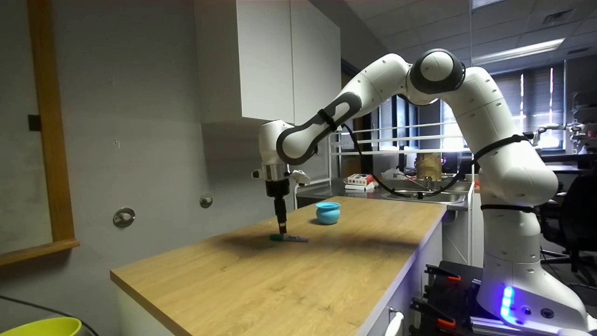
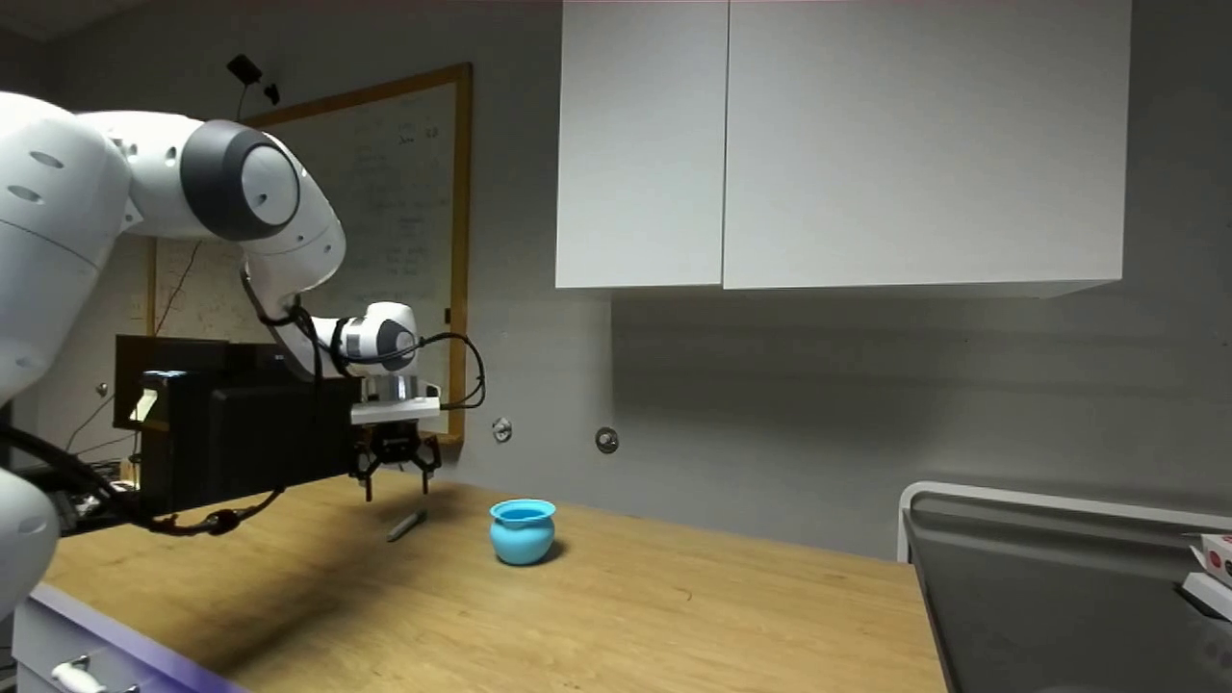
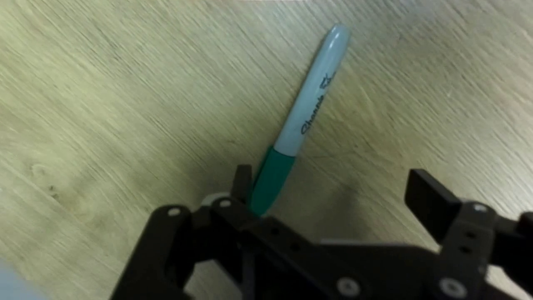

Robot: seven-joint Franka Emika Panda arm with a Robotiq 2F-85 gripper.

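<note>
A grey Sharpie marker with a green cap (image 3: 307,107) lies flat on the wooden counter. In the wrist view my gripper is open above it, and the tip of the cap is hidden behind the left finger (image 3: 243,182). The right finger (image 3: 430,202) stands well away from the marker, over bare wood. Exterior view 1 has the gripper (image 1: 282,228) pointing down just above the marker (image 1: 289,238). From the other side, the two fingers show spread apart on the gripper (image 2: 397,485), with the marker (image 2: 406,526) low beneath them.
A turquoise pot (image 2: 522,537) with an open top stands upright on the counter (image 2: 693,612), a short way from the marker. White wall cabinets (image 2: 843,150) hang above. The front of the counter is clear in exterior view 1.
</note>
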